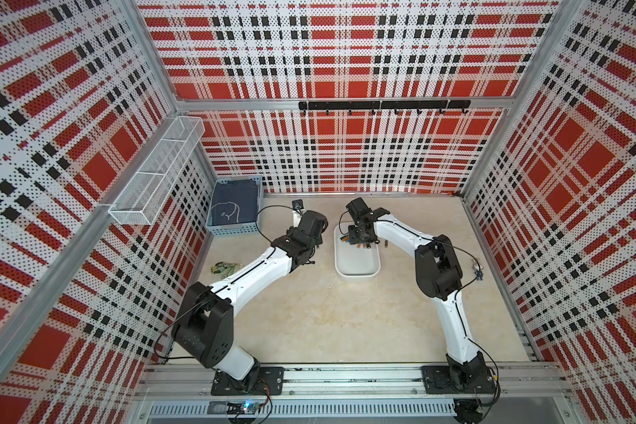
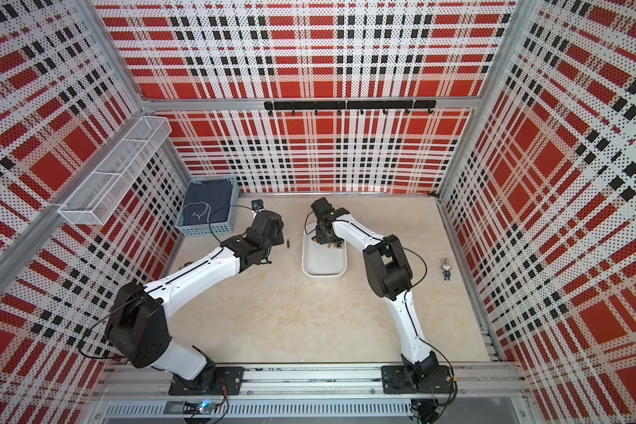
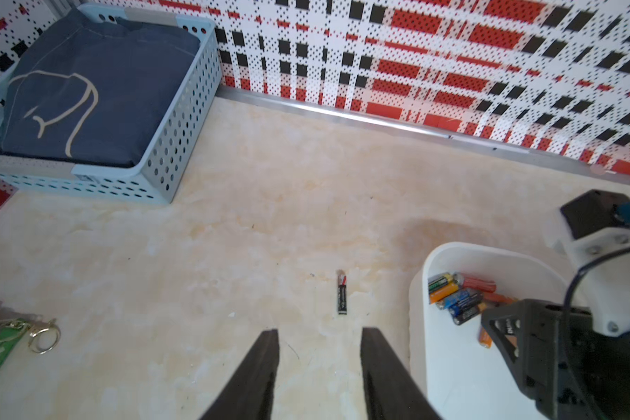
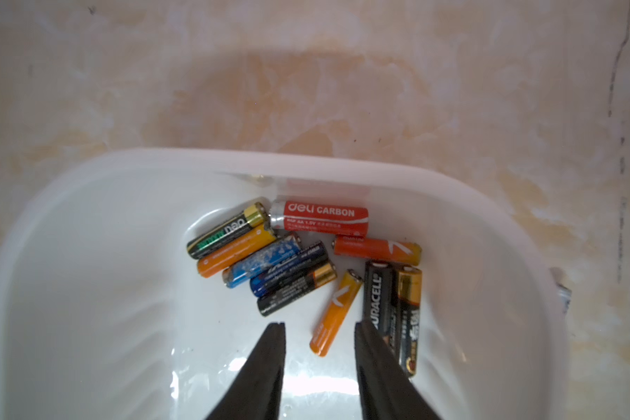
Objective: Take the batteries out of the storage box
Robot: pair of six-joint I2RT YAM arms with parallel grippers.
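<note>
A white plastic storage box (image 4: 119, 294) holds several batteries bunched toward its back, among them a red Deli battery (image 4: 318, 217), an orange one (image 4: 334, 311) and a black Duracell (image 4: 376, 301). My right gripper is over the box, its fingers apart with nothing between them. One lone battery (image 3: 341, 294) lies on the table left of the box. My left gripper hangs over the table left of the box, open and empty.
A blue basket (image 3: 182, 133) with dark cloth stands at the back left. A green lanyard with rings (image 3: 3, 343) lies at the left; a small figurine (image 2: 446, 268) is at the far right. The front table is clear.
</note>
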